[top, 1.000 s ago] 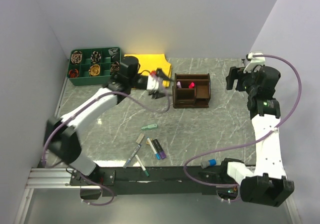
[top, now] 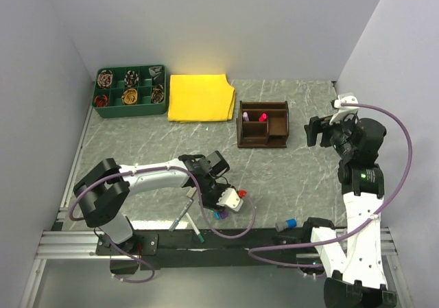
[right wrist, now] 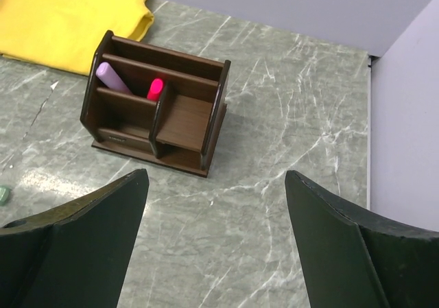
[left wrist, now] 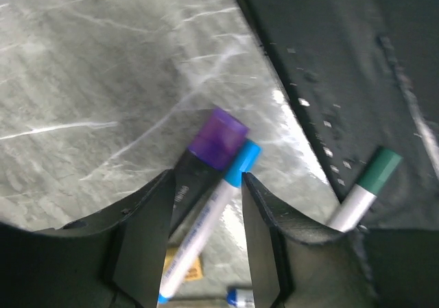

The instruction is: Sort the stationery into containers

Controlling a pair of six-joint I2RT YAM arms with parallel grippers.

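My left gripper is open above the near table edge. Seen from its wrist, a dark marker with a purple cap (left wrist: pixel 218 138) and a white marker with a blue cap (left wrist: pixel 199 232) lie side by side between the fingers; whether either is touched I cannot tell. A green-capped white marker (left wrist: pixel 363 188) lies apart at the right. In the top view the left arm hides much of these. The brown organizer (right wrist: pixel 185 121) holds a lilac item (right wrist: pixel 113 78) and a pink-red one (right wrist: pixel 156 89). My right gripper is open and empty, raised right of the organizer.
A yellow cloth (top: pixel 200 99) and a green compartment box (top: pixel 129 68) stand at the back left. A blue-capped item (top: pixel 287 224) lies near the front edge. A long, thin tool (top: pixel 181 213) is left of the markers. The right half of the table is mostly bare.
The right arm has shifted slightly.
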